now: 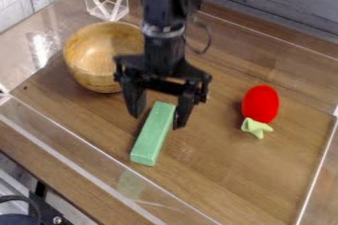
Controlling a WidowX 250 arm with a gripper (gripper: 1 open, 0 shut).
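Observation:
My dark gripper hangs over the middle of the wooden tray, open, its two blurred fingers spread above the upper end of a mint-green block. A wooden bowl is at the left, partly behind the arm. A red object with a pale green end lies at the right.
The tray's floor is clear at the lower right and upper right. Its walls run round the workspace, with a white wire-like shape at the upper left edge.

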